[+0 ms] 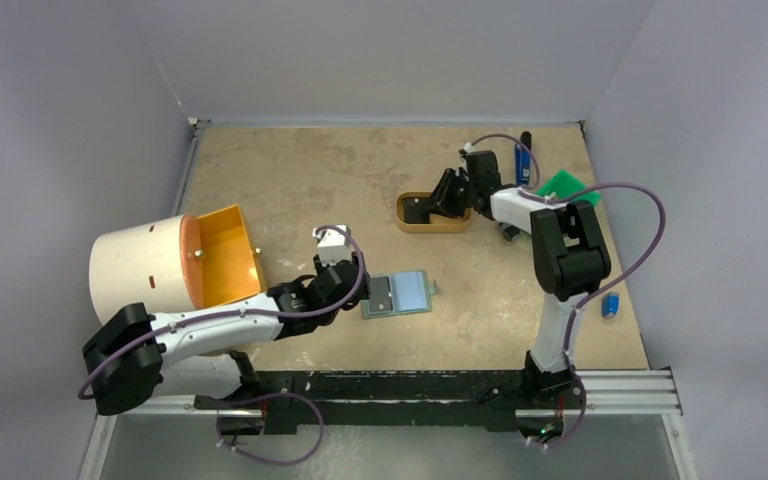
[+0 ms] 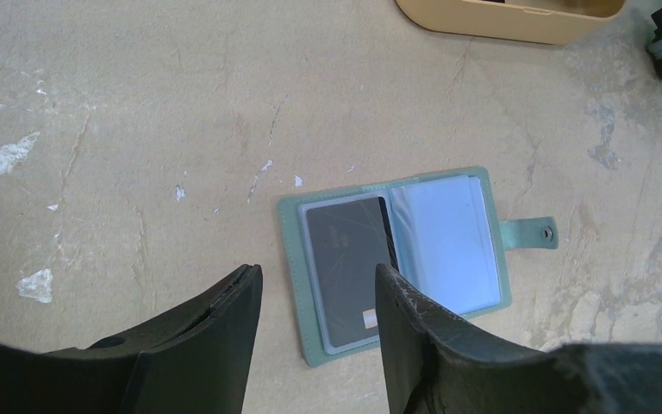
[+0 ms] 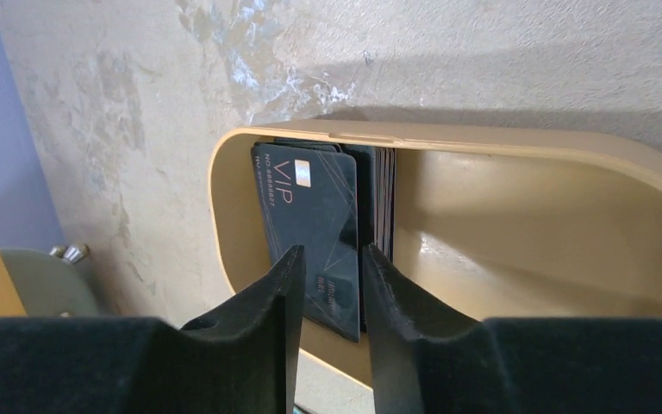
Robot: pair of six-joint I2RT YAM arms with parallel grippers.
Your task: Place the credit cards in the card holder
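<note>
Black credit cards lie stacked in the left end of a tan tray; the top one reads VIP and has a chip. My right gripper is over them with its fingers somewhat apart, the top card's right edge visible between them. Whether a fingertip touches the card cannot be told. The card holder, green-rimmed with clear pockets, lies unfolded on the table; a dark card shows in its left pocket and the right one looks pale. Beside the holder's left edge, my left gripper is open and empty, above the table.
An orange open-fronted bin stands at the left. Behind the right arm are a green basket and a blue pen-like item. A small blue object lies at the right edge. Bare table surrounds the holder.
</note>
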